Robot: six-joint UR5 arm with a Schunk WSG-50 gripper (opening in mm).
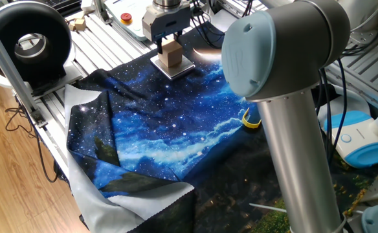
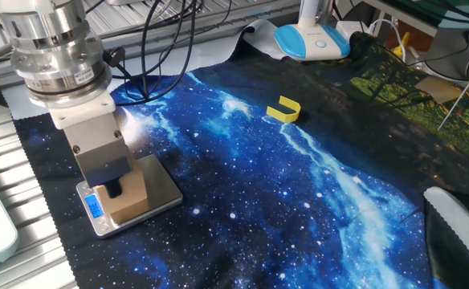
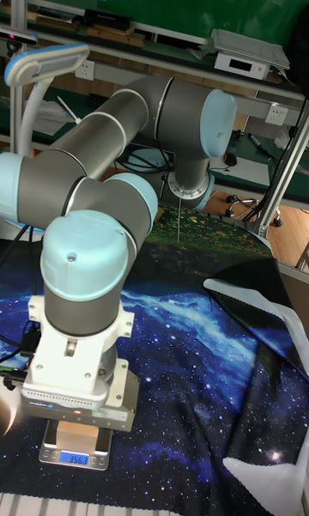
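A wooden cube point(image 1: 171, 54) rests on a small silver scale point(image 1: 185, 67) at the back of the starry cloth point(image 1: 169, 110). Directly above it, my gripper point(image 1: 169, 44) points down with its fingers low at the cube's sides. One dark finger point(image 2: 114, 188) stands against or very near a face of the cube point(image 2: 135, 197) in exterior view 2. Whether both fingers press on the wood cannot be made out; the far one is mostly hidden. The lit display of the scale point(image 3: 76, 458) shows digits in exterior view 3, beneath the gripper housing.
A yellow open bracket point(image 2: 284, 110) lies on the cloth, well away from the scale. Cables hang beside the wrist. Folded cloth point(image 1: 111, 175) bunches at the near left. A black ring-shaped device point(image 1: 30, 42) stands left of the cloth, whose middle is free.
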